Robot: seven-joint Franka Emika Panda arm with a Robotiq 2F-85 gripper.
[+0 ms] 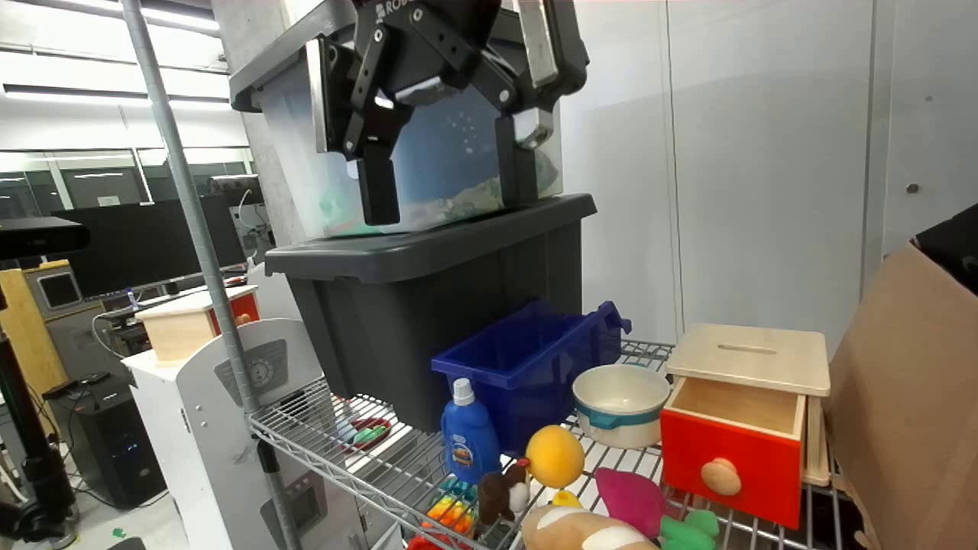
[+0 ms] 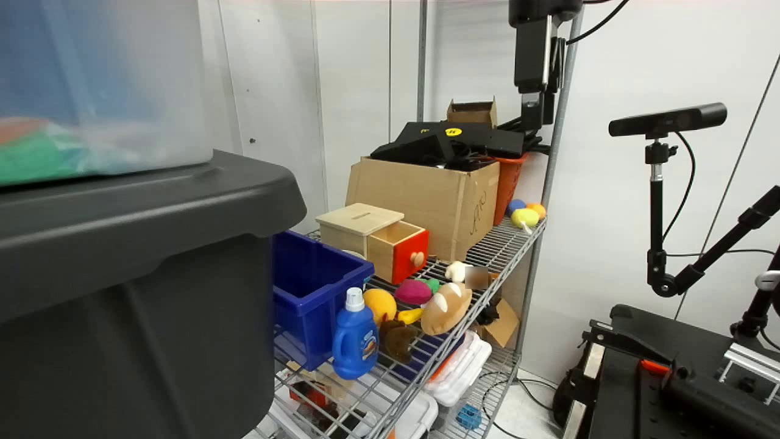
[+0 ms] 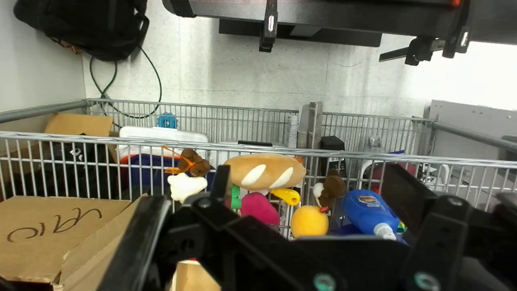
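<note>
High above the wire shelf, my gripper (image 1: 449,197) stands open, its two dark fingers wide apart with nothing between them. On the shelf below lie a plush bread loaf (image 3: 265,171), a magenta plush (image 3: 260,208), an orange ball (image 3: 309,221) and a brown-and-white plush (image 3: 330,189). A blue bottle (image 1: 469,432) with a white cap stands upright beside the empty blue bin (image 1: 527,353). The wooden box (image 1: 747,341) has its red-fronted drawer (image 1: 730,463) pulled out, and no contents show inside. Between bin and drawer sits a cream bowl (image 1: 621,403) with a teal band.
A large dark tote (image 1: 431,321) with a clear bin on top stands behind the gripper in exterior view 1. Beside the wooden box is a cardboard box (image 2: 417,205). A metal post (image 1: 192,211) marks the shelf's corner. The air around the gripper is free.
</note>
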